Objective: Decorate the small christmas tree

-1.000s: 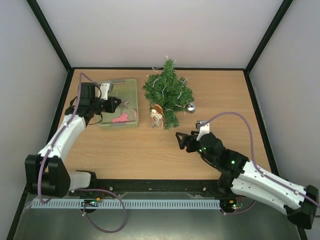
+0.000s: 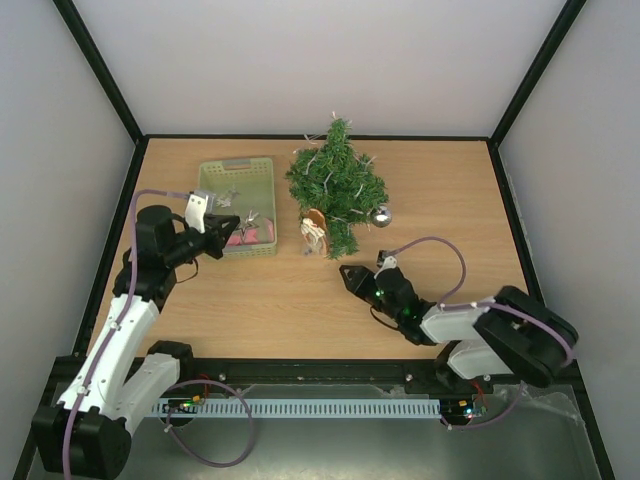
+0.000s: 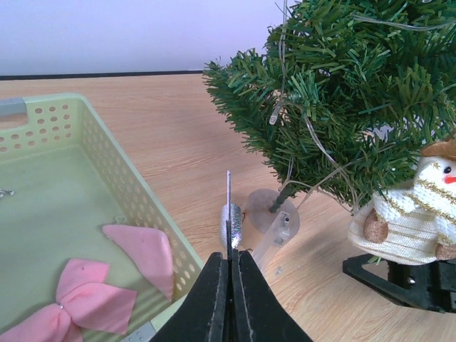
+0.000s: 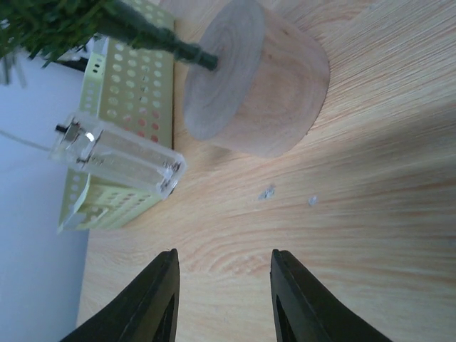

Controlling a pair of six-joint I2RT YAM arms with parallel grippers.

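The small tree (image 2: 338,180) stands mid-table, a silver ball (image 2: 380,215) on its right and a snowman figure (image 3: 406,214) low on its front. My left gripper is shut, a thin silver star held between its fingers, above the front of the green basket (image 2: 262,175), which holds pink bows (image 3: 85,306) and small silver ornaments. My right gripper is open and empty, low over the table in front of the tree, facing its wooden base (image 4: 278,92).
A clear acrylic piece (image 4: 121,157) hangs beside the tree's base. The bare table (image 2: 260,310) is clear at the front and right of the tree. Walls bound the table at the back and sides.
My right arm has swung leftward and lower, toward the front of the tree. My left arm has drawn back from over the basket toward the front left.
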